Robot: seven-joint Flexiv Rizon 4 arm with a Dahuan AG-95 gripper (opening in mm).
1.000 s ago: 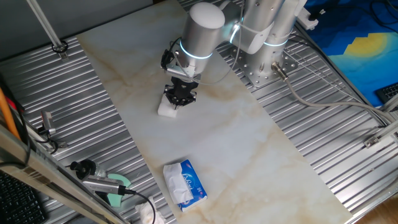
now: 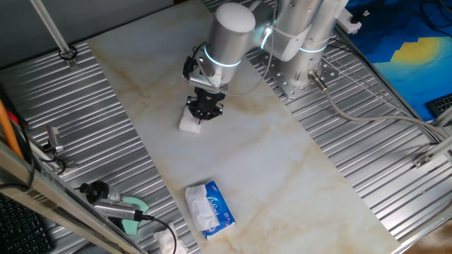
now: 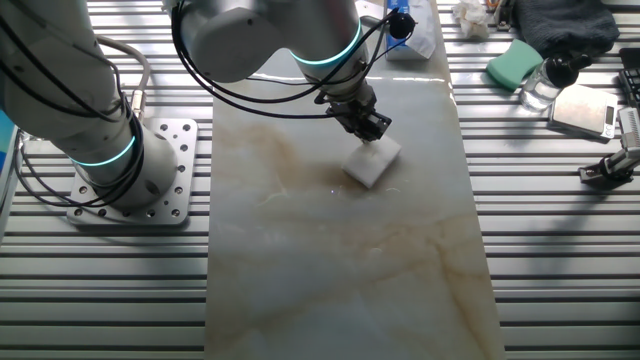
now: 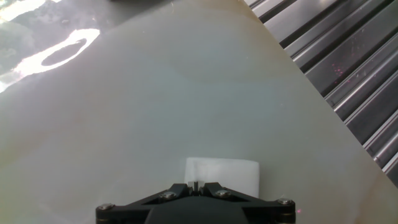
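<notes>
A white block [image 2: 190,121], sponge-like, lies on the marble-patterned board. My gripper [image 2: 203,117] is right over it, pointing down and covering part of it in exterior view 1. From the other side, the gripper [image 3: 374,131] is seen at the far corner of the block [image 3: 372,163]. In the wrist view the fingertips of my gripper meet, with nothing visible between them, and the block [image 4: 227,176] shows just beyond and beneath them. Whether the fingertips touch the block cannot be told.
A blue-and-white tissue pack [image 2: 210,209] lies near the board's edge. Off the board are a green object [image 3: 514,65], a clear bottle [image 3: 543,85] and a small scale [image 3: 584,111]. Much of the marble board [image 3: 330,280] is bare.
</notes>
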